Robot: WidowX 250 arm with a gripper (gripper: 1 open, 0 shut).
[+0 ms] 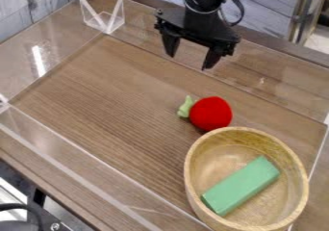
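My black gripper (191, 44) hangs over the back middle of the wooden table (96, 110), its fingers pointing down and apart, open, with nothing seen between them. Below it and to the right lies a red object with a green top (211, 114), like a vegetable. In front of that, at the lower right, a pale yellow bowl (201, 163) holds a green block (241, 186).
A clear plastic piece (103, 13) stands at the back left, another at the left edge. A dark object is cut off at the lower left corner. The left and middle of the table are otherwise bare.
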